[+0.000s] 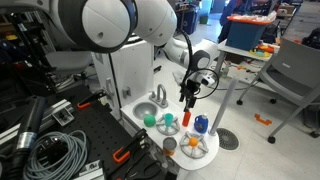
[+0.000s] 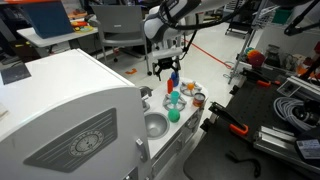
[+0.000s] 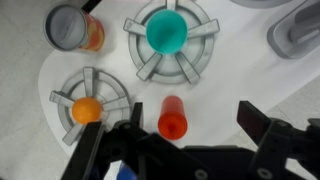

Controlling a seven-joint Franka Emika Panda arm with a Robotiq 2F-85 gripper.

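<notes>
My gripper is open, its dark fingers (image 3: 246, 113) wide apart in the wrist view. A small upright red object (image 3: 172, 118) shows between and beyond them, and nothing is gripped. In exterior view 1 the fingertips hang just above and near the red object (image 1: 186, 118), which stands on a white counter. How large the gap is cannot be judged. A blue object (image 1: 201, 123) stands close beside the red one, mostly cut off in the wrist view.
Around lie a teal cup (image 3: 166, 32) and an orange ball (image 3: 86, 110) on grey burner grates, and a metal can (image 3: 68, 28). Another teal item (image 1: 152, 115) sits nearer the sink (image 2: 157, 122) with its faucet (image 1: 161, 95). Bare counter lies right of the red object in the wrist view.
</notes>
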